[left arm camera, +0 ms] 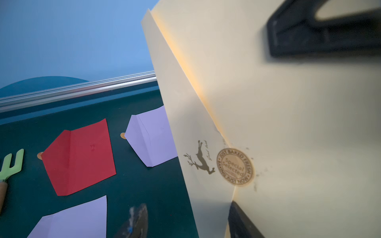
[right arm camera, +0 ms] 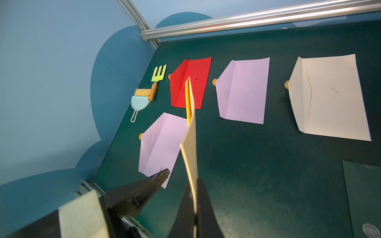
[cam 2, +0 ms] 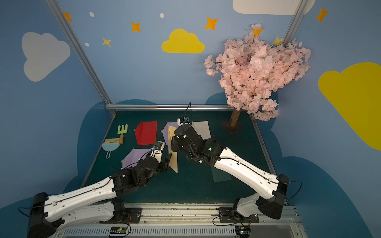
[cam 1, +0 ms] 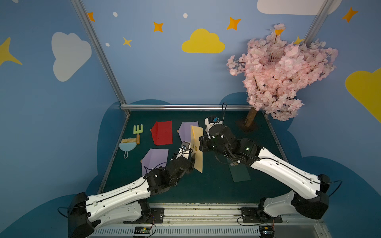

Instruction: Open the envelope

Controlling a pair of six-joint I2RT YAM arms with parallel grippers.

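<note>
A cream envelope [cam 1: 197, 160] stands upright above the table, its edge clasped by my right gripper, whose fingers are shut. In the left wrist view, a round brown sticker [left arm camera: 235, 166] bridges the edge of the flap [left arm camera: 198, 130] and the envelope's body; a deer print marks the flap. Below that sticker is my left gripper, part open. One finger [left arm camera: 137, 222] is beyond the folded side and the other overlaps the flap's free edge. Whether that finger is under the flap or only against it, I cannot tell.
Flat on the green table lie a red envelope [right arm camera: 191, 83], lilac envelopes [right arm camera: 246, 91] [right arm camera: 162, 144], a white envelope [right arm camera: 335, 97] and a dark green envelope [right arm camera: 363, 194]. A fork [right arm camera: 158, 79] and brush [right arm camera: 139, 103] lie far left. A blossom tree [cam 1: 283, 67] stands back right.
</note>
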